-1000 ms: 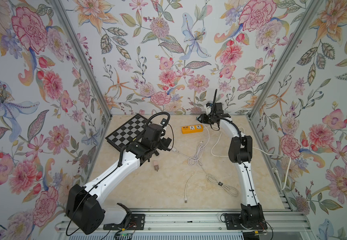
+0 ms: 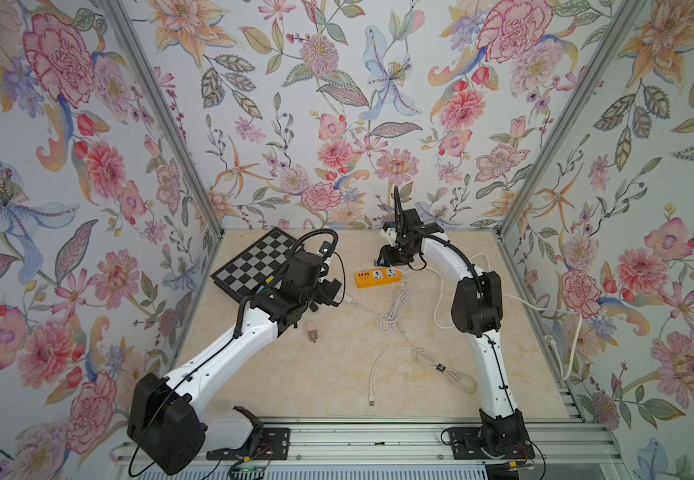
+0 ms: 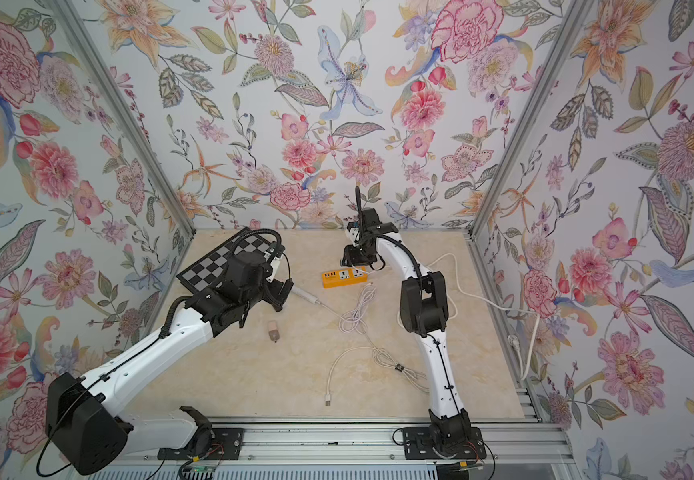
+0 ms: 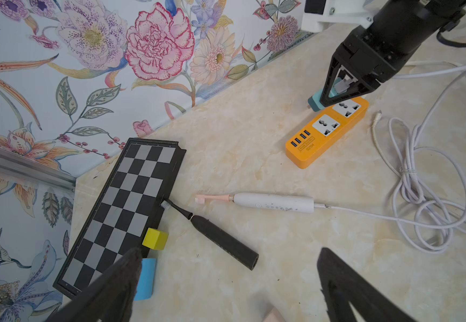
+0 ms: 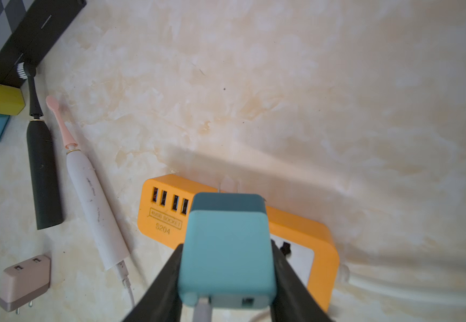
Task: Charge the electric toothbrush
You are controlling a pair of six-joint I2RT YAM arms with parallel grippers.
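The orange power strip point(image 2: 367, 279) lies near the back centre. Just above it my right gripper is shut on a teal charger point(image 5: 227, 241). A white electric toothbrush point(image 4: 273, 201) with a pink head lies left of the strip, a white cable attached at its base. A black toothbrush point(image 4: 222, 241) lies beside it. My left gripper hangs open over the left of the table, nothing between its fingers.
A checkered board point(image 4: 120, 214) with yellow point(image 4: 155, 238) and blue point(image 4: 144, 278) blocks beside it occupies the back left. A pink charger point(image 3: 273, 331) lies centre left. Cable coils point(image 4: 421, 214) spread over the right; the front left is clear.
My right gripper has moved left and toward the front with the teal charger. The power strip has shifted slightly left and frontward too. The left arm has barely moved.
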